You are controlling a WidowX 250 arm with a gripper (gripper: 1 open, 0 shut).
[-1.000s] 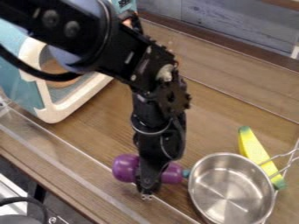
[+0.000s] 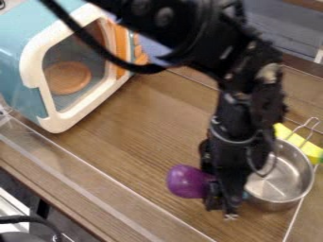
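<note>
My gripper (image 2: 220, 189) is at the lower middle right, shut on a purple object (image 2: 188, 182), seemingly an eggplant, whose rounded end sticks out to the left of the fingers. Just right of it sits a steel pot (image 2: 286, 180), partly hidden behind the gripper and arm.
A yellow banana (image 2: 297, 142) lies behind the pot at the right, under the pot's wire handle (image 2: 309, 127). A light blue and white box with an opening (image 2: 51, 112) stands at the upper left. The wooden table is clear in the left middle.
The gripper has moved right and slightly up with the purple object, now covering part of the pot's left side. The pot and banana appear a little higher in view.
</note>
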